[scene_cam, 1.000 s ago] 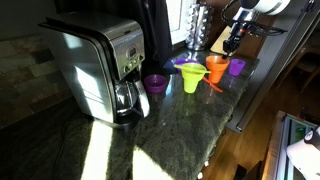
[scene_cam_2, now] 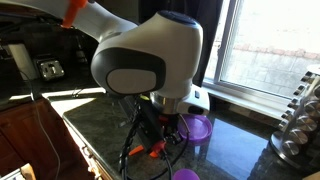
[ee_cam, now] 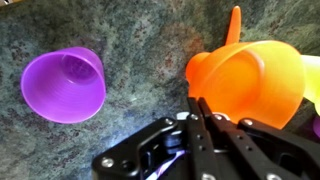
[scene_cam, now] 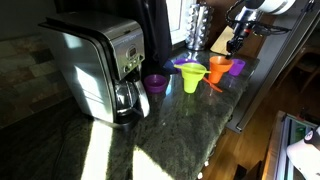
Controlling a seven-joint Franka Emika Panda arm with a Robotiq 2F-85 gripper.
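On the dark countertop, an orange cup (ee_cam: 255, 90) with its mouth tilted toward the camera fills the right of the wrist view. An orange handle-like piece (ee_cam: 235, 25) shows at its upper edge. My gripper is shut at the cup's near left side, its tips overlapping the rim in view; nothing shows between the fingers, and whether they touch the cup I cannot tell. To the left stands a purple cup (ee_cam: 64, 85), apart from the gripper. In exterior view 1 the gripper (scene_cam: 232, 48) is above and beside the orange cup (scene_cam: 218, 66).
A yellow-green cup (scene_cam: 192, 78) is left of the orange one, with a red utensil (scene_cam: 212, 85) nearby. A dark purple cup (scene_cam: 156, 83) sits near the coffee maker (scene_cam: 110, 75). A purple plate (scene_cam_2: 197, 128) lies by the window. The counter's front middle is clear.
Over the last second my gripper has shifted slightly in exterior view 1, staying near the orange cup. The cups on the counter have not visibly moved.
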